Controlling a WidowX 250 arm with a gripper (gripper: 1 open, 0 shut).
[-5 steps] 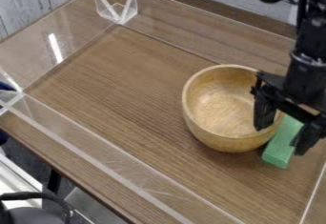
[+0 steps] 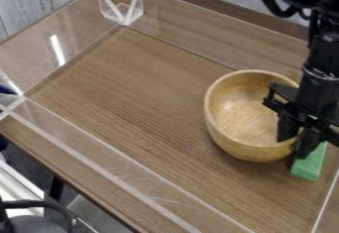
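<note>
A tan round bowl [image 2: 239, 106] sits on the wooden table at the centre right. My black gripper [image 2: 294, 130] is down at the bowl's right side, over its rim, and appears shut on that rim. A green object [image 2: 307, 166] lies on the table just right of the bowl, partly hidden under the gripper.
The wooden table [image 2: 119, 88] is largely clear to the left. A small clear plastic piece [image 2: 121, 6] stands at the back left. Another dark arm or fixture [image 2: 34, 217] is at the bottom left corner.
My gripper has moved slightly down onto the bowl's right side. The bowl has shifted a little to the right, and less of the green object shows.
</note>
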